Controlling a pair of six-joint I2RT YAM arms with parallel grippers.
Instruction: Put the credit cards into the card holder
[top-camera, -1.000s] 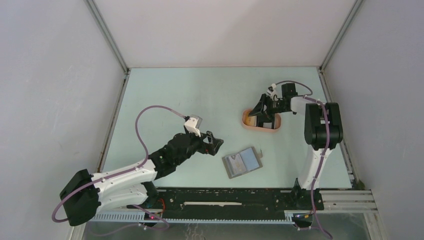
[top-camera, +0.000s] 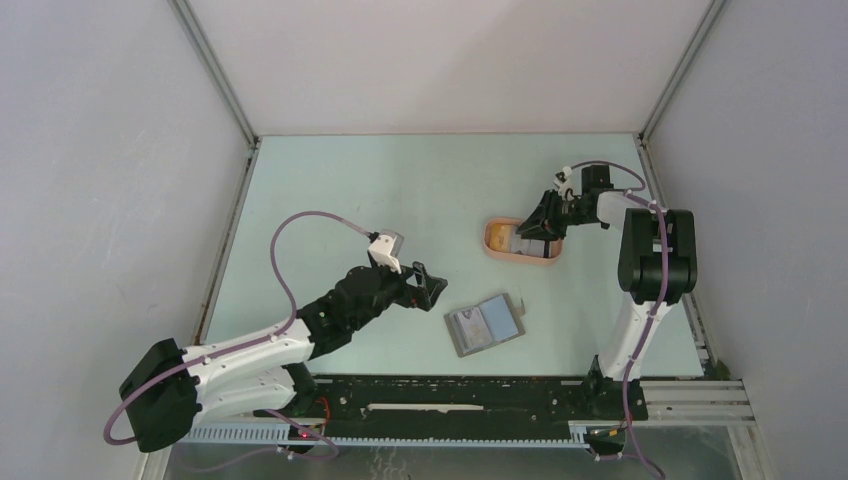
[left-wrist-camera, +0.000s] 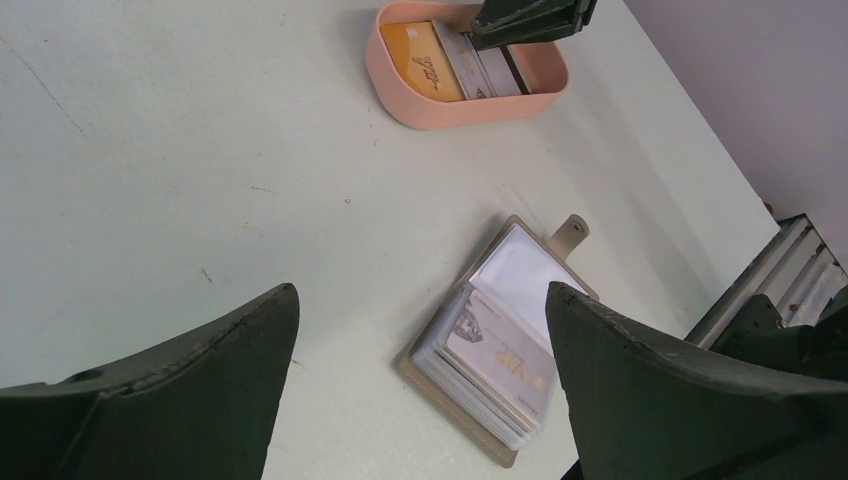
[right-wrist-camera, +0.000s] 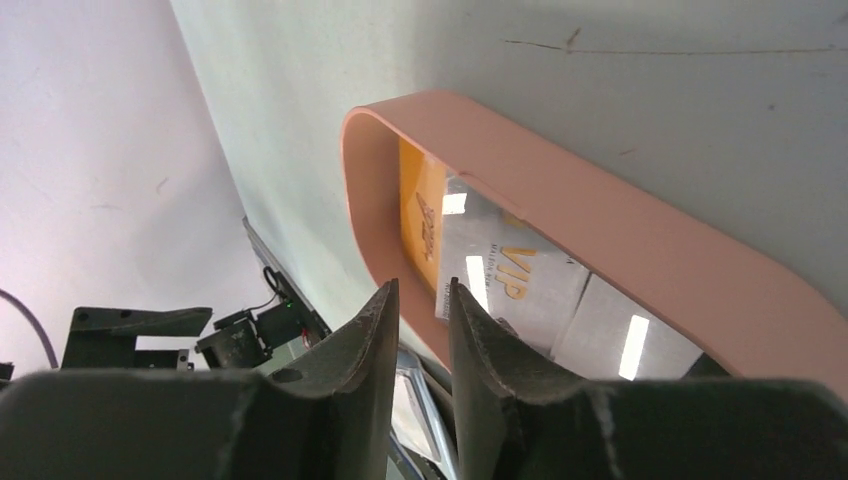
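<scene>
A pink oval box (left-wrist-camera: 455, 113) holds several cards: a yellow one (left-wrist-camera: 418, 60) and silver-white ones (right-wrist-camera: 505, 260), one lettered VIP. My right gripper (top-camera: 538, 222) is over the box, its fingers part open; in the right wrist view (right-wrist-camera: 422, 300) they are at the cards, with no card clearly between them. The card holder (top-camera: 484, 323) lies open on the table nearer the front, with cards in one side (left-wrist-camera: 492, 355). My left gripper (top-camera: 424, 288) stands open left of the holder, with nothing between its fingers.
The table (top-camera: 350, 190) is clear at the back and left. Walls (top-camera: 760, 230) rise beside and behind it. The right arm runs along the table's right edge.
My right gripper has moved rightward over the box, and its fingers look closer together. The left arm and card holder have not moved.
</scene>
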